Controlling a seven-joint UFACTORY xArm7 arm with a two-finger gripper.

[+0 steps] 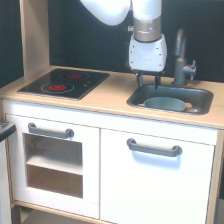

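A dark green, round dish (165,103) lies in the black sink (204,102) set into the toy kitchen's worktop. My gripper (148,82) hangs down from the top of the view, above the sink's back left part. Its two dark fingers stand apart, with nothing visible between them. The fingertips appear above and behind the dish, apart from it.
A dark faucet (180,62) rises behind the sink, to the gripper's right. At the left, a black stovetop (64,83) with red rings is bare. The wooden worktop (112,95) is clear between stove and sink. Below are white cabinet doors (152,180).
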